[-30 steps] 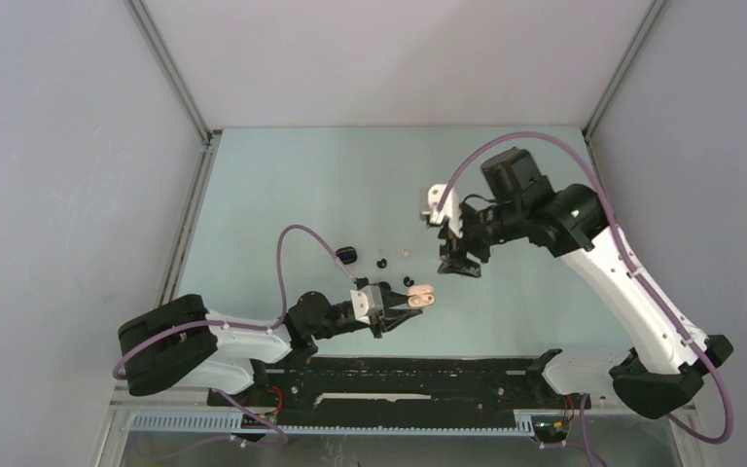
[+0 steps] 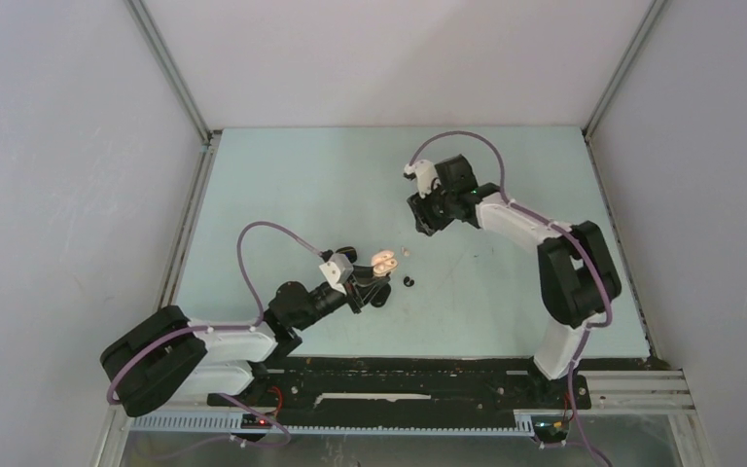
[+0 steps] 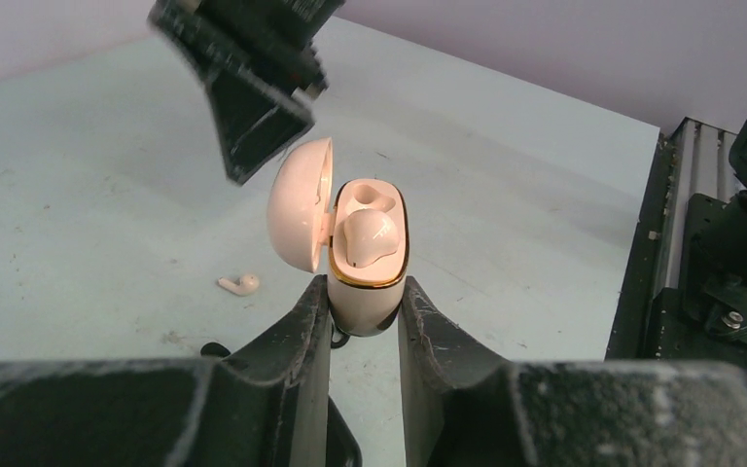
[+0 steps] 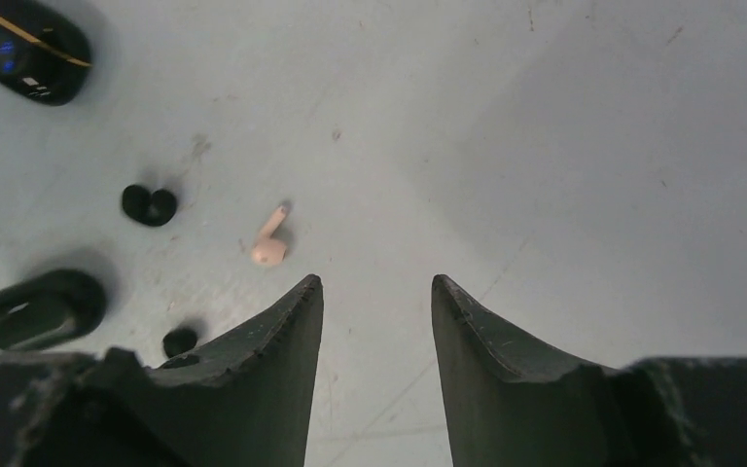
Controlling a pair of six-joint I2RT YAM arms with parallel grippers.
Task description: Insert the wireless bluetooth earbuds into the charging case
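Note:
A pale pink charging case [image 3: 297, 204], lid open, is held upright in my shut left gripper [image 2: 370, 282]; one pink earbud [image 3: 370, 238] sits in one slot, the other slot is empty. A loose pink earbud lies on the table, also seen right of the held case in the top view and left of it in the left wrist view. My right gripper [image 2: 423, 222] hovers above and behind that earbud, its fingers part open with nothing seen between them.
Black cases [image 4: 29, 53] and small black earbuds [image 4: 148, 204] lie on the table around the left gripper. The back and right of the pale table are clear apart from the right arm.
My right gripper has moved left toward the loose pink earbud. My left gripper, holding the case, moved left and back from where it was a second ago.

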